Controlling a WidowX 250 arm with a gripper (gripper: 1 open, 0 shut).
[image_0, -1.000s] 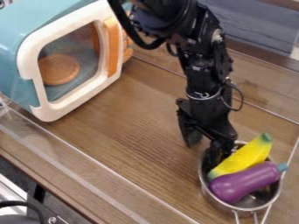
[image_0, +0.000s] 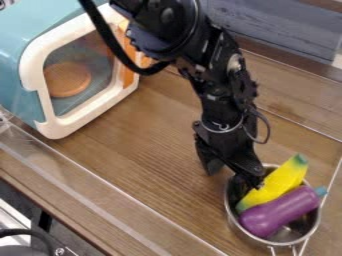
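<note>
A metal pot (image_0: 249, 228) at the lower right holds a yellow banana (image_0: 279, 178) and a purple eggplant (image_0: 278, 212) lying side by side. My black gripper (image_0: 225, 168) is at the pot's upper left edge, open, one finger down by the banana's left side and the other outside near the rim. The fingertips are dark and partly hidden against each other and the pot.
A teal and white toy oven (image_0: 56, 121) with an orange disc inside stands at the upper left. The wooden surface (image_0: 127, 170) is mostly clear in the middle and lower left. A dark cable (image_0: 24, 233) lies at the bottom left corner.
The arm and gripper have shifted slightly to the left. The pot and the toys in it look unchanged.
</note>
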